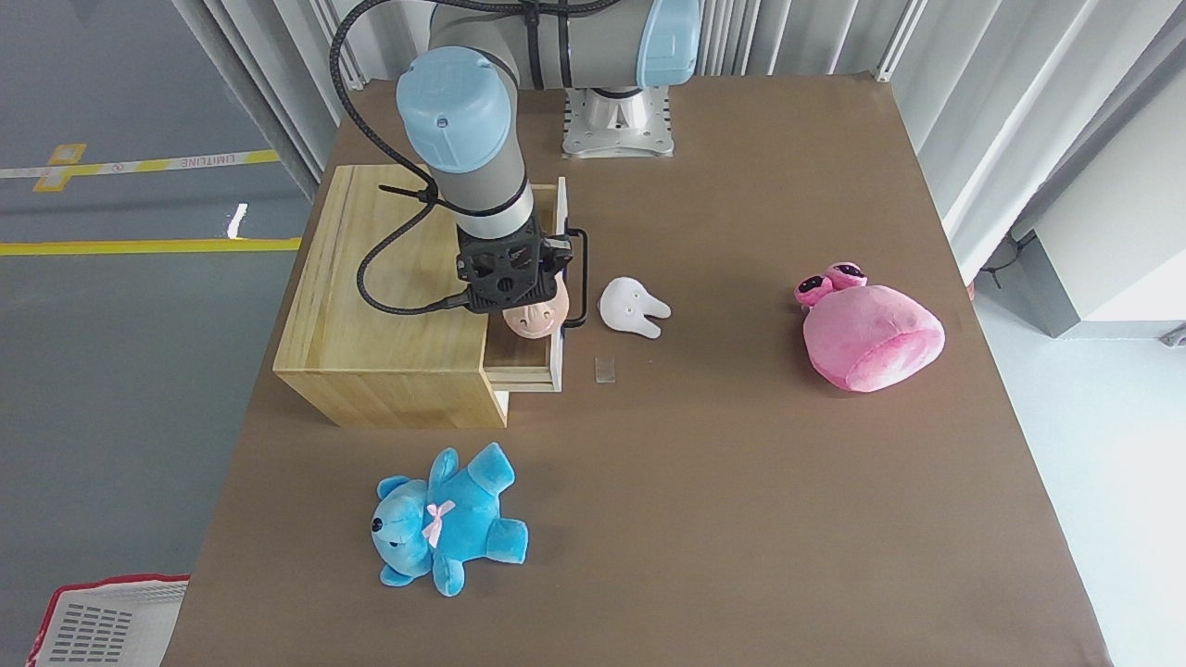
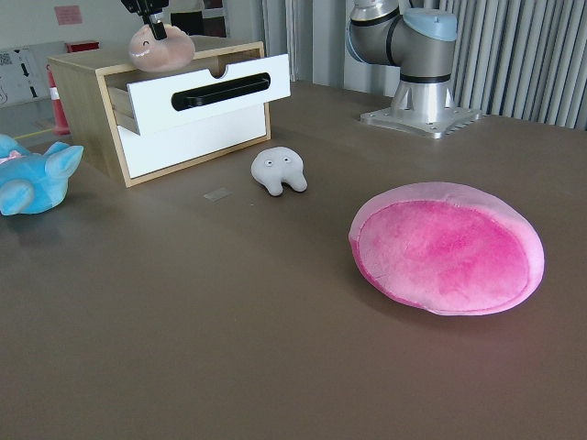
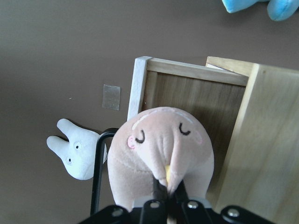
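My gripper is shut on a pale pink plush toy (image 3: 161, 140) with stitched closed eyes, which hangs over the open drawer (image 3: 191, 102) of the light wood cabinet (image 1: 367, 289). In the left view the plush (image 2: 160, 50) sits at the height of the cabinet's top edge, above the drawer front (image 2: 211, 96). In the front view it is partly hidden under the wrist.
A white plush (image 1: 631, 308) lies just right of the drawer. A pink plush (image 1: 873, 339) is at the right, a blue bear (image 1: 456, 522) in front of the cabinet. The middle and front right of the table are clear.
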